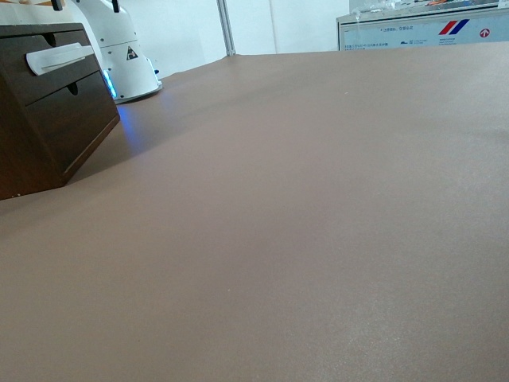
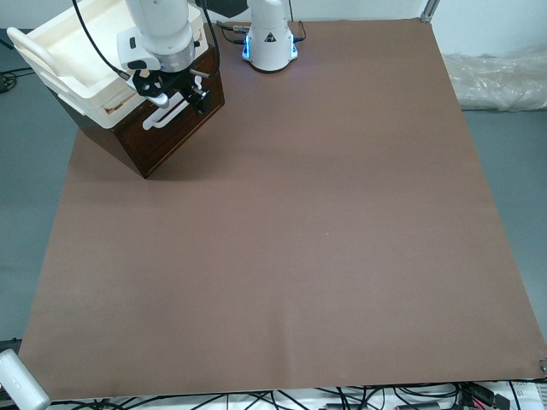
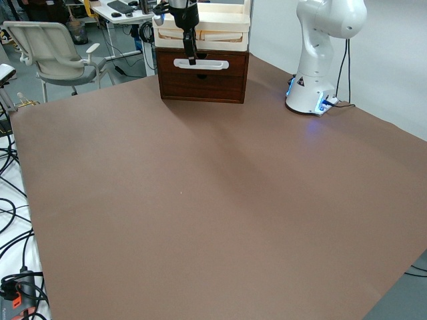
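Note:
A dark wooden drawer box (image 2: 149,149) stands at the upper left of the table in the left view, with a white open bin (image 3: 213,20) on top. A white handle (image 3: 200,65) runs across its upper drawer front. The black gripper (image 3: 192,59) points down in front of that drawer, at the handle's height in the right view. Whether its fingers are apart or closed, or touch the handle, I cannot tell. In the top view the box (image 1: 56,135) shows at the left edge, drawers closed.
The brown tabletop (image 2: 299,231) is otherwise bare. The white robot arm (image 3: 312,80) stands beside the box. Cables and hardware (image 3: 20,293) line one table edge.

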